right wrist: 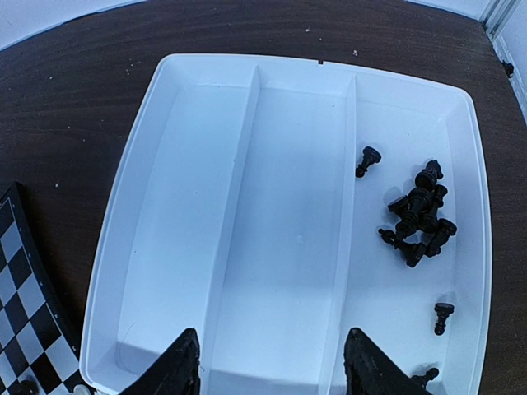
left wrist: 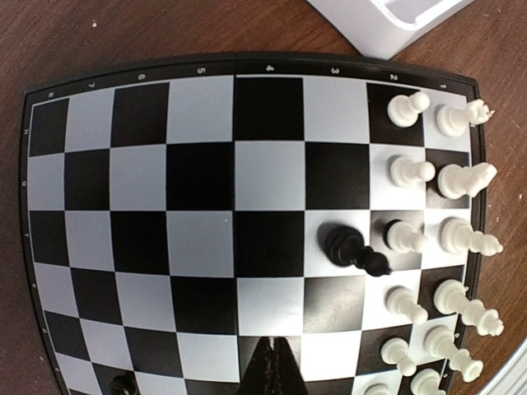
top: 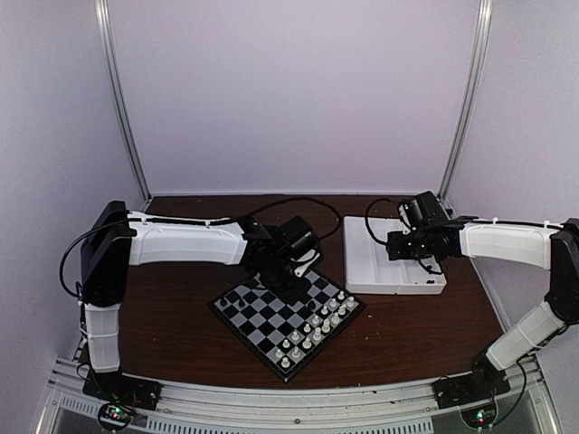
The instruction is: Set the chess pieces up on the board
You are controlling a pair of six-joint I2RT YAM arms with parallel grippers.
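Observation:
In the left wrist view my left gripper is shut over the chessboard, its fingertips together with nothing between them. A black chess piece is ahead and to the right of those fingertips, apart from them, near the third rank and close to the white pieces. Another black piece shows at the lower edge on the left. White pieces stand in two rows along the board's right side. My right gripper is open above the white tray, with nothing between its fingers.
Several black pieces lie loose in the tray's right compartment; its left and middle compartments are empty. The tray stands just beyond the board's right corner. Bare wooden table lies left of the board.

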